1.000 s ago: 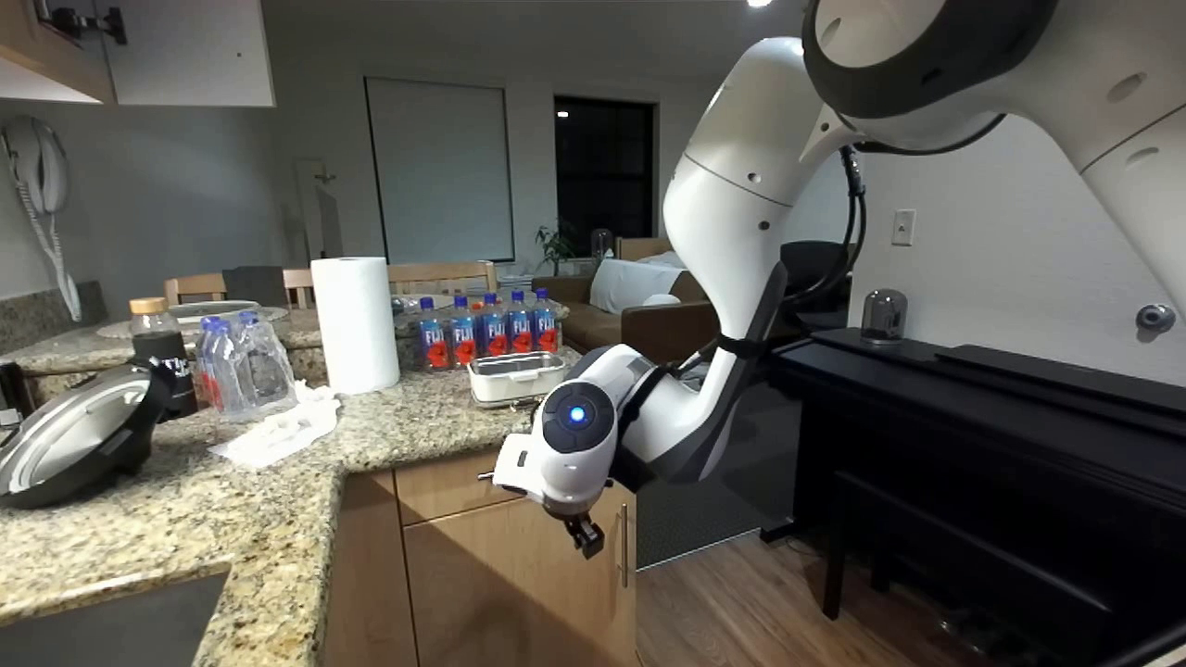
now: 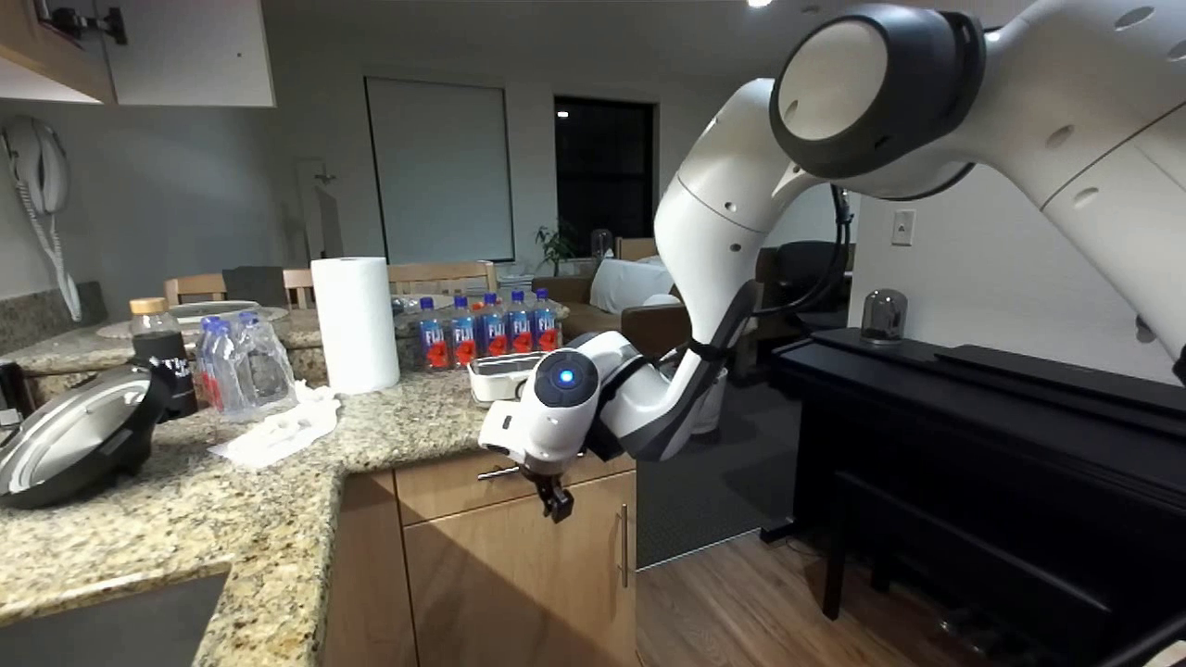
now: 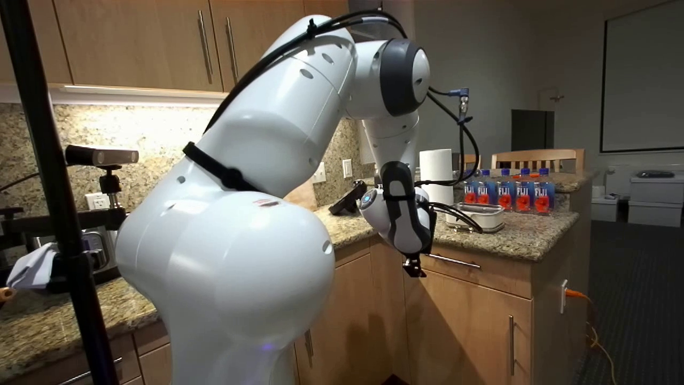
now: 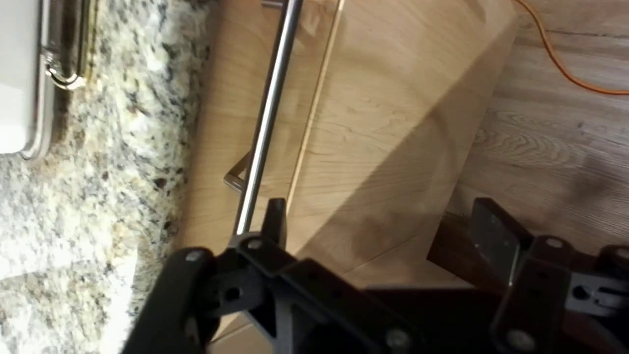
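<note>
My gripper is open, its two black fingers spread wide with nothing between them. It hangs in front of the wooden cabinet below the counter. In the wrist view the drawer's metal bar handle (image 4: pixel 268 112) runs from the top down to the left finger, where its lower end disappears behind that finger; I cannot tell whether they touch. The drawer front (image 3: pixel 490 266) is closed, above a closed cabinet door (image 4: pixel 389 130). In exterior view 1 the gripper (image 2: pixel 557 511) sits lower than the drawer handle (image 2: pixel 500 472) and to its right.
Above, the granite counter (image 2: pixel 428 417) holds a white container (image 2: pixel 500 380), a paper towel roll (image 2: pixel 356 324) and several water bottles (image 2: pixel 489 328). The door's upright handle (image 2: pixel 624 545) sticks out at the right. An orange cord (image 4: pixel 554 56) lies on the floor.
The arm has shifted toward the drawer: in exterior view 1 my gripper is further left and higher than a second ago. The drawer and counter items look the same.
</note>
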